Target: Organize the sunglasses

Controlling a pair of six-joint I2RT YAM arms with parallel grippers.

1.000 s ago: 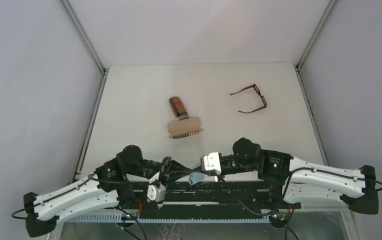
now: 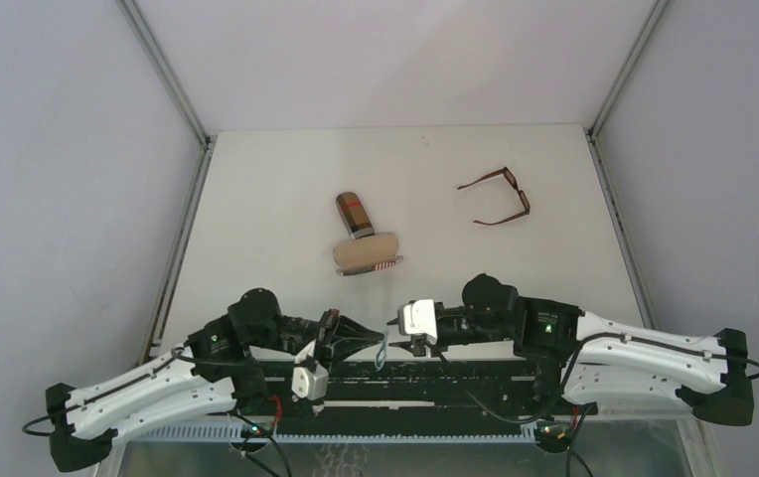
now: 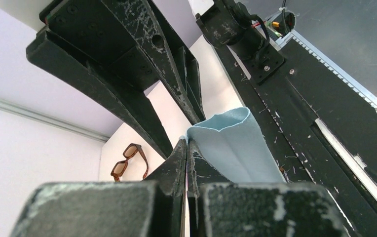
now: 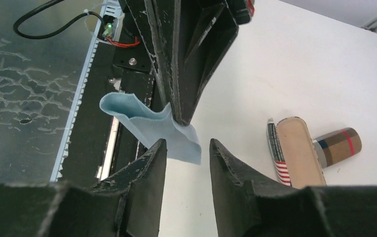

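Note:
A light blue cloth (image 3: 233, 148) hangs from my left gripper (image 2: 379, 335), which is shut on its edge above the table's front edge. My right gripper (image 2: 395, 333) faces it from the right, open, with the cloth just beyond its fingertips. Brown sunglasses (image 2: 521, 199) lie unfolded at the back right of the table. A glasses case (image 2: 364, 250) with a tan part and a striped edge lies mid-table, adjoining a plaid cylindrical piece (image 2: 353, 211).
The white table (image 2: 266, 179) is otherwise clear at the left, back and middle right. Walls enclose it at the sides and back. A dark rail strip runs along the front, below the cloth.
About a second ago the cloth showed wider between the grippers; it now hangs narrower from the left one. The left is almost unmoved.

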